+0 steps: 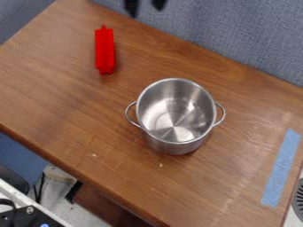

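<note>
A red elongated object (104,50) lies on the wooden table (66,106) at the upper left. A steel pot (175,117) with two handles stands right of centre, empty inside. Dark blurred tips of the gripper (144,5) show at the top edge, above and apart from both objects; whether it is open or shut is unclear.
A grey-blue padded surface (236,44) runs along the back of the table. A strip of blue tape (281,168) is on the table at the right. Cables and white hardware sit off the lower-left edge. The left part of the table is clear except for the red object.
</note>
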